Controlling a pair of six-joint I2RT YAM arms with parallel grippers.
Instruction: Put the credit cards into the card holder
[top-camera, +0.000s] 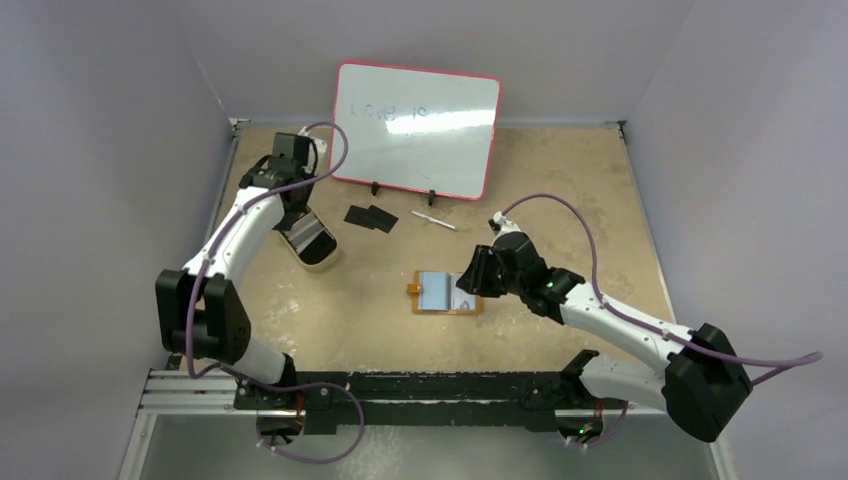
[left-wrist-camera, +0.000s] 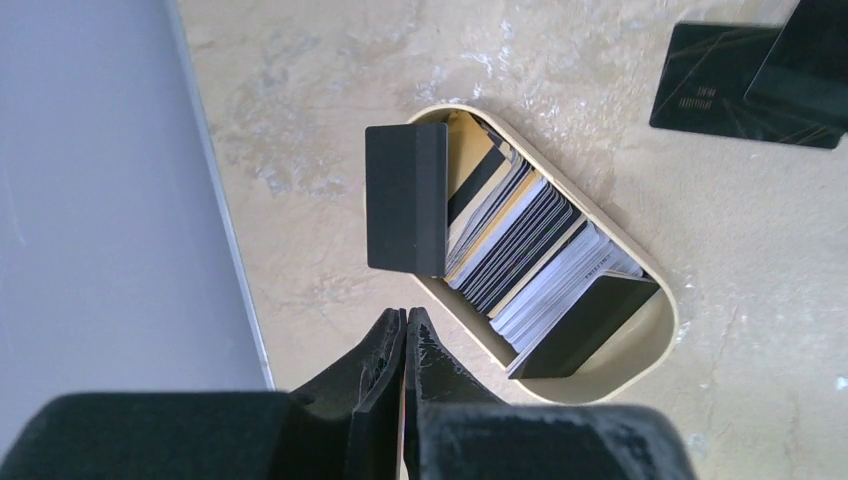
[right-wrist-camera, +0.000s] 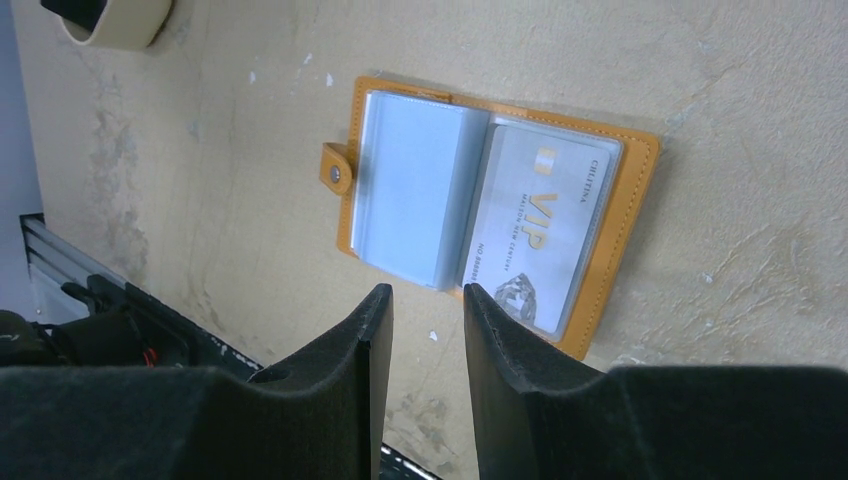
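Observation:
Several cards (left-wrist-camera: 515, 235) stand packed in a cream oval box (left-wrist-camera: 655, 345) in the left wrist view. One black card (left-wrist-camera: 405, 200) lies across the box's far left rim, partly outside it. My left gripper is shut beside the box, with nothing showing between its fingers. Two more black cards (left-wrist-camera: 715, 85) overlap on the table to the right of the box. The brown card holder (right-wrist-camera: 625, 215) lies spread open with clear sleeves, a white VIP card (right-wrist-camera: 540, 220) in its right side. Near it my right gripper is open and empty.
A whiteboard (top-camera: 415, 125) leans at the back of the table. A white pen (top-camera: 434, 220) lies in front of it. Between the box and the card holder the table is bare, as is the far right.

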